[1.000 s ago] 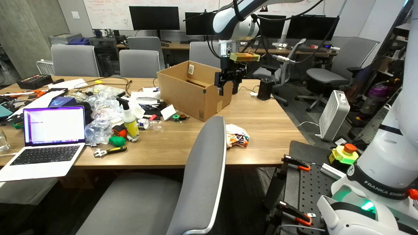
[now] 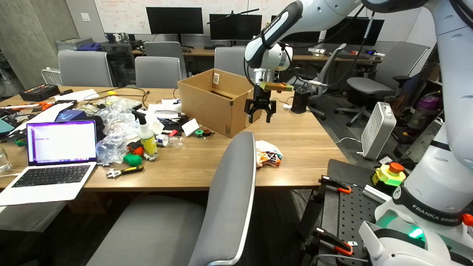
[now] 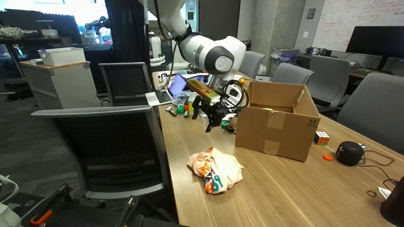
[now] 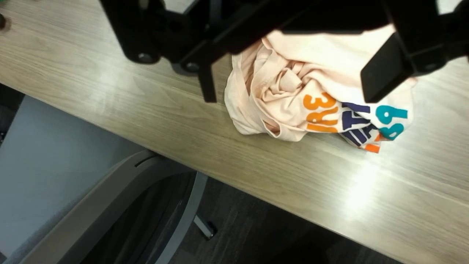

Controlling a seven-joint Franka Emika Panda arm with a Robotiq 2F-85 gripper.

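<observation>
A crumpled peach cloth with orange, navy and teal lettering lies on the table near its front edge. In the wrist view the cloth shows below and between my spread fingers, apart from them as far as the exterior views tell. My gripper hangs open above the table with nothing in it, its fingers pointing down. From the other side, the gripper appears higher than the cloth and farther along the table. An open cardboard box stands close by the gripper; most of its inside is hidden.
A grey chair rises at the table's front edge. Left of the box are a spray bottle, a wrench, a laptop and clutter. Beyond the box sit a puzzle cube and a black speaker. Bare tabletop surrounds the cloth.
The gripper has turned and shifted slightly right and lower in exterior view 1, and its fingers now show spread. The cloth and the box have stayed put.
</observation>
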